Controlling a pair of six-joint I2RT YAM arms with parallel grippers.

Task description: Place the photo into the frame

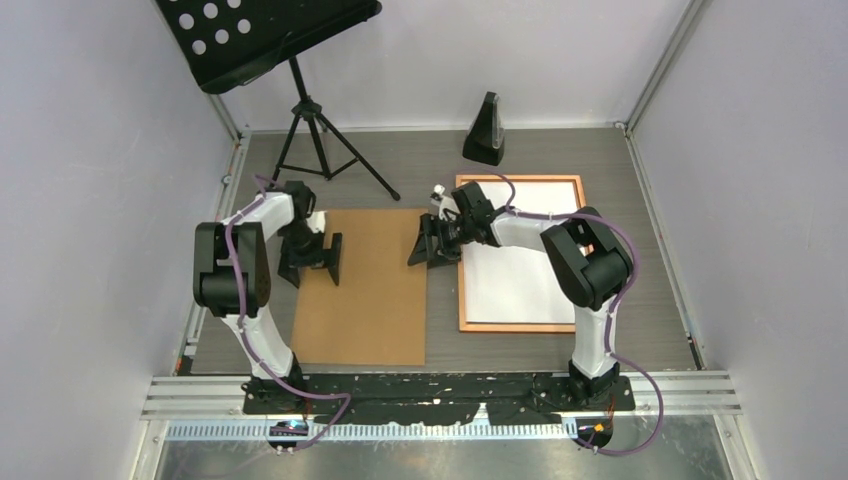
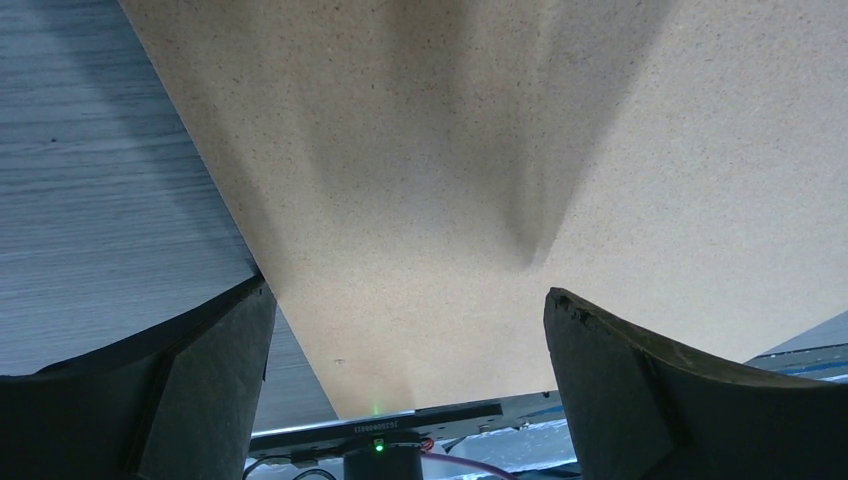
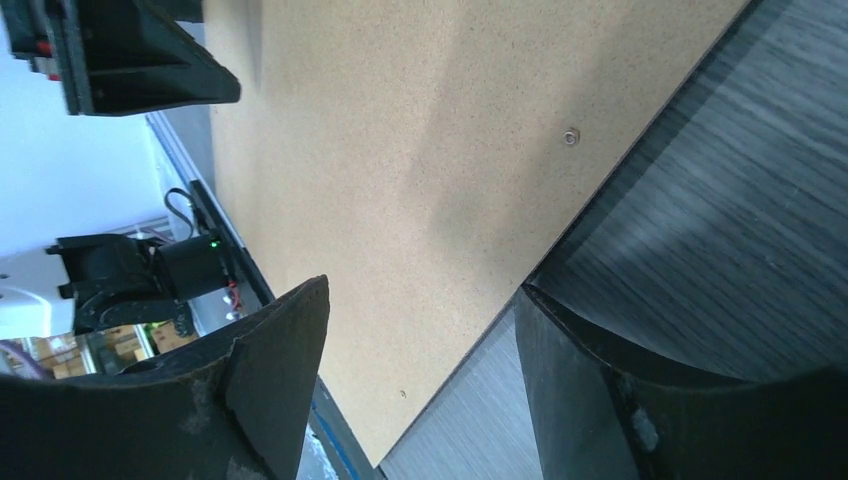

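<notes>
A brown board (image 1: 370, 320), like a frame's backing panel, lies flat on the grey table. Right of it lies the frame (image 1: 583, 200) with an orange wood rim and a white surface (image 1: 515, 285) inside; I cannot tell whether that white is the photo. My left gripper (image 1: 312, 280) is open over the board's left edge, one finger at the edge and the other above the board (image 2: 420, 250). Over the right edge, my right gripper (image 1: 427, 263) is partly open, its fingers either side of that edge in the right wrist view. Nothing fills either gap.
A black music stand (image 1: 312, 115) rises at the back left, one leg reaching toward the board. A black wedge-shaped object (image 1: 486, 135) stands behind the frame. The right forearm (image 1: 520, 230) crosses above the frame. Bare table (image 1: 440, 345) separates board and frame.
</notes>
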